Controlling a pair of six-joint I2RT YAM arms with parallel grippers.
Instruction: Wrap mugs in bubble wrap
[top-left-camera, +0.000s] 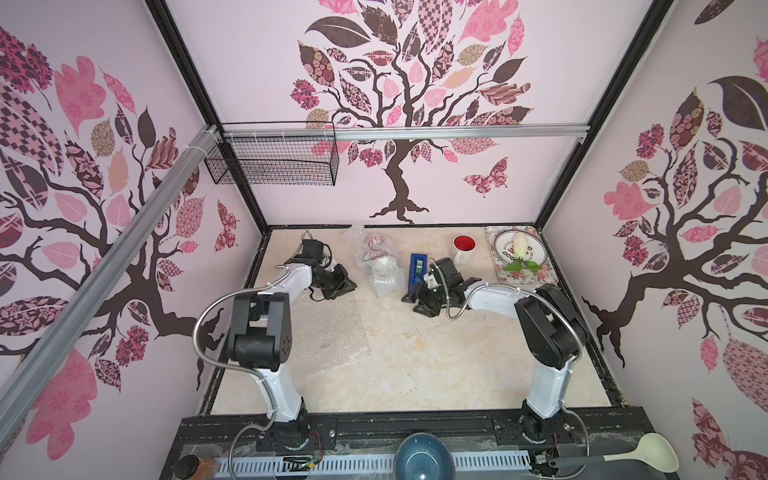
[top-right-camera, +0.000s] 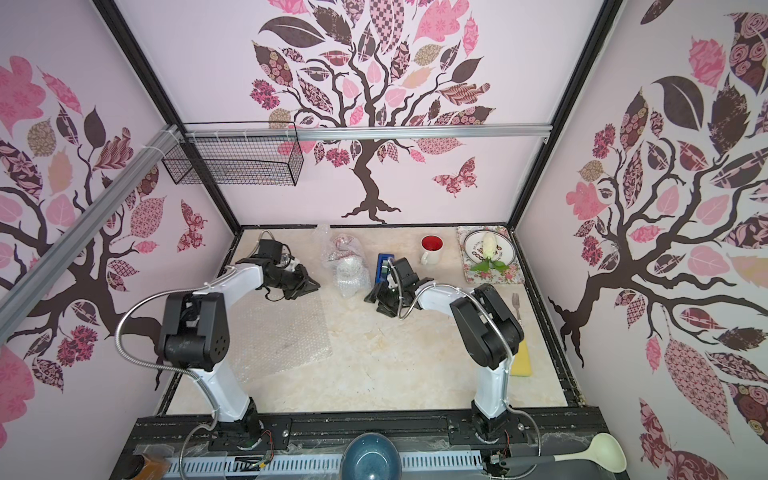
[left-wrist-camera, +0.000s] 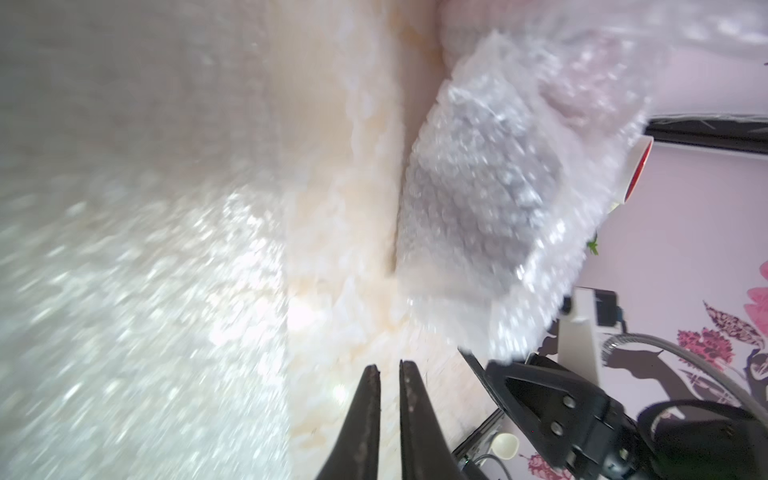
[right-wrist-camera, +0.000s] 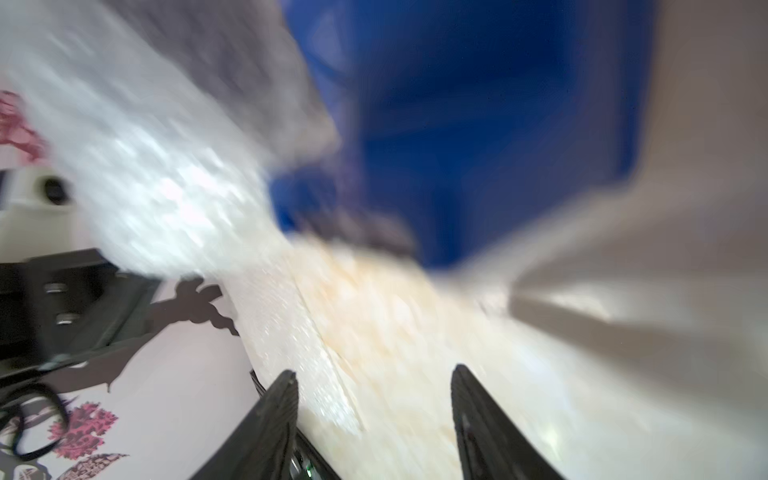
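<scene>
A bundle of bubble wrap (top-left-camera: 386, 277) stands near the back middle, most likely a wrapped mug. Just behind it lies another wrapped bundle (top-left-camera: 376, 245) with a reddish pattern showing through. Left of the front bundle, my left gripper has its fingers a narrow gap apart, with nothing between them. To the right of that bundle and in front of the blue tape dispenser (top-left-camera: 418, 267), my right gripper is open and empty. A white mug with a red inside (top-left-camera: 463, 249) stands unwrapped at the back. A flat bubble wrap sheet (top-left-camera: 332, 340) covers the left of the table.
A plate with a white flower (top-right-camera: 489, 249) lies on a floral mat at the back right. A fork (top-right-camera: 516, 305) and a yellow cloth (top-right-camera: 521, 360) lie along the right edge. The front middle of the table is clear.
</scene>
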